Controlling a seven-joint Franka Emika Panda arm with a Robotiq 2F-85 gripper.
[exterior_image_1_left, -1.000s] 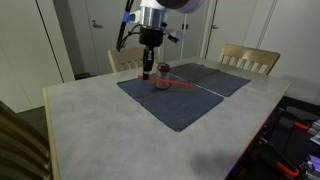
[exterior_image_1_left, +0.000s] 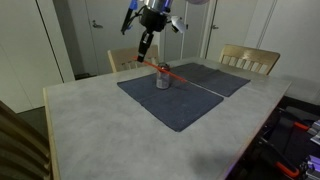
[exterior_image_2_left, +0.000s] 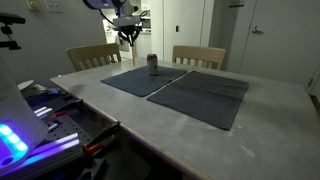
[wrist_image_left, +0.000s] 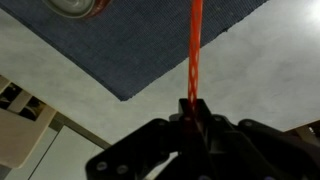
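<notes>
A thin orange-red stick (exterior_image_1_left: 176, 75) is held near one end by my gripper (exterior_image_1_left: 140, 59), which is shut on it. The stick slants down to the right in exterior view 1, passing the upper part of a can (exterior_image_1_left: 162, 80). In the wrist view the stick (wrist_image_left: 195, 45) runs from between the fingers to the top edge. The can (exterior_image_2_left: 153, 66) stands upright on a dark mat (exterior_image_2_left: 136, 84), apart from the gripper (exterior_image_2_left: 132, 42) above and behind it. Only the can's top, rim and a strip of its red side show in the wrist view's upper left.
A second dark mat (exterior_image_2_left: 205, 98) lies beside the first on the white table (exterior_image_1_left: 85, 130). Chairs stand round the table, two wooden chairs (exterior_image_2_left: 198, 58) at its far side. The table's near part is clear in exterior view 1.
My gripper has risen and shifted slightly left, lifting the stick. From lying almost level low beside the can, the stick now slants with its held end higher. The can appears unmoved.
</notes>
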